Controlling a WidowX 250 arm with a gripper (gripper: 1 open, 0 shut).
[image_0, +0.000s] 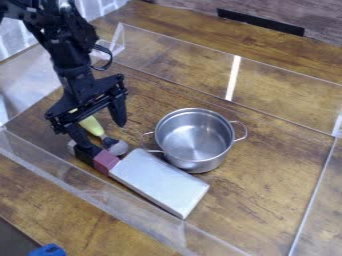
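My black gripper (86, 112) hangs at the left of the camera view, open, above a yellow elongated object (92, 127) and a small silvery item (112, 147). A dark handle with a reddish end (99, 160) lies just below, joined to a white-and-silver rectangular blade, like a cleaver's (158, 182). A steel pot (193, 137) with two handles stands to the right.
Clear low walls enclose the wooden table (267, 70). The back and right of the surface are otherwise free. A blue object (47, 250) sits at the bottom left, outside the near wall.
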